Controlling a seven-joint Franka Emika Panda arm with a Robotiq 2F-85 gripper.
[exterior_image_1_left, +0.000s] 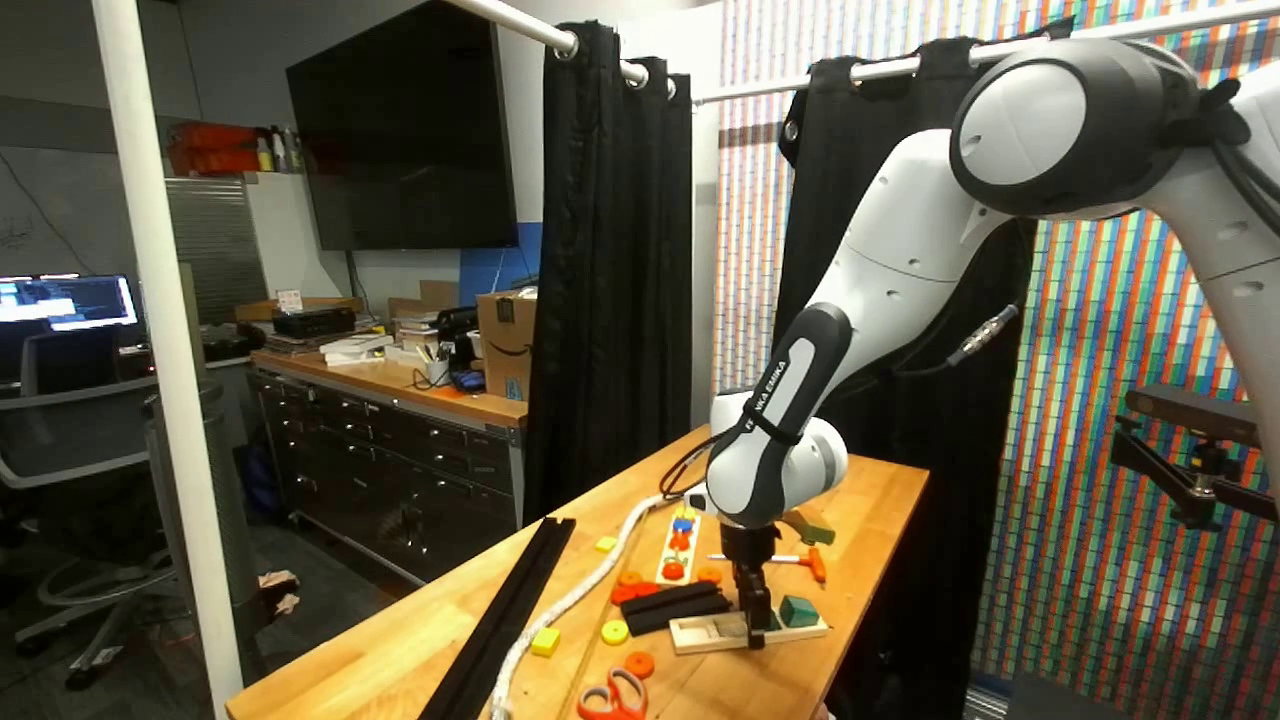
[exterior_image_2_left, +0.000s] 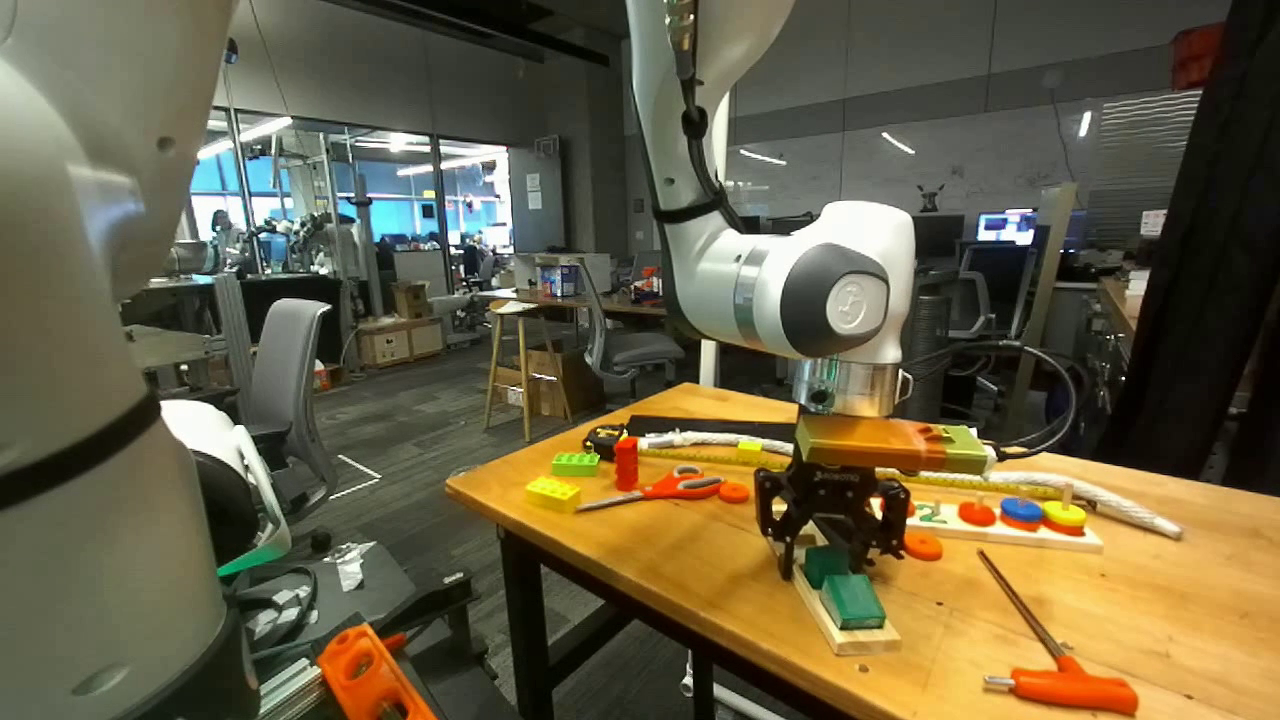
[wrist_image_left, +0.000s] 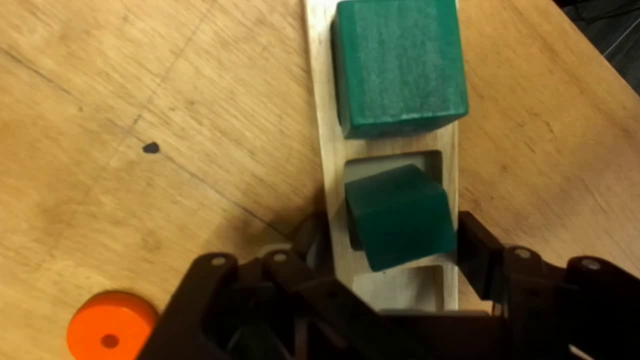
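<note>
A narrow wooden tray (wrist_image_left: 328, 198) with recessed compartments lies on the table. One green block (wrist_image_left: 408, 60) sits squarely at its end. A second green block (wrist_image_left: 408, 225) is turned askew and tilted over a middle compartment, its near edge overlapping the divider. In the wrist view my gripper straddles the tray, one finger at each long side and close against it, so it appears shut on the tray's width around the askew block. From the second exterior view, the gripper (exterior_image_2_left: 822, 564) reaches down beside the rear green block (exterior_image_2_left: 825, 562), with the front block (exterior_image_2_left: 853, 602) clear of it.
Black strips (exterior_image_1_left: 674, 607) lie beside the tray. Around it are an orange disc (wrist_image_left: 112, 326), scissors (exterior_image_2_left: 681, 484), a peg board with rings (exterior_image_2_left: 1080, 540) and an orange-handled tool (exterior_image_2_left: 1068, 688). The table edge is close on one side.
</note>
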